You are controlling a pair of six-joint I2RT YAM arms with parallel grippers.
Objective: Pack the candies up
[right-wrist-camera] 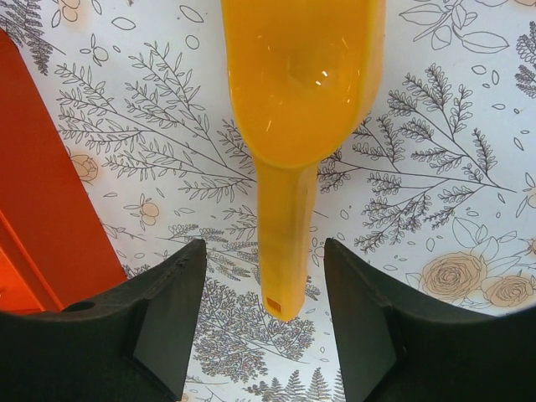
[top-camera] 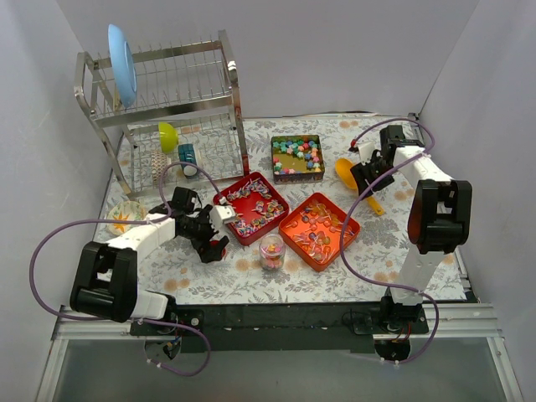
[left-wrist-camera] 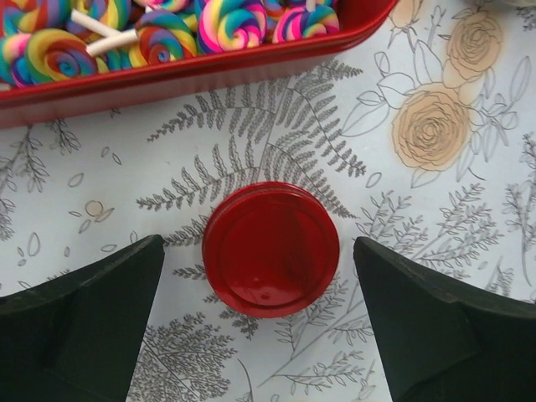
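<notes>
A red round lid (left-wrist-camera: 270, 251) lies on the table between the open fingers of my left gripper. A yellow scoop (right-wrist-camera: 301, 75) lies with its handle between the open fingers of my right gripper. A clear jar with candies (top-camera: 272, 255) stands at front centre. A red tray (top-camera: 244, 199) holds lollipops, and an orange tray (top-camera: 352, 226) holds more candies. A dark box (top-camera: 297, 175) at the back holds small colourful pieces.
A metal dish rack (top-camera: 160, 106) stands at the back left with a blue plate (top-camera: 121, 64). A clear bowl (top-camera: 117, 219) sits at far left, partly behind the left arm. Walls bound both sides.
</notes>
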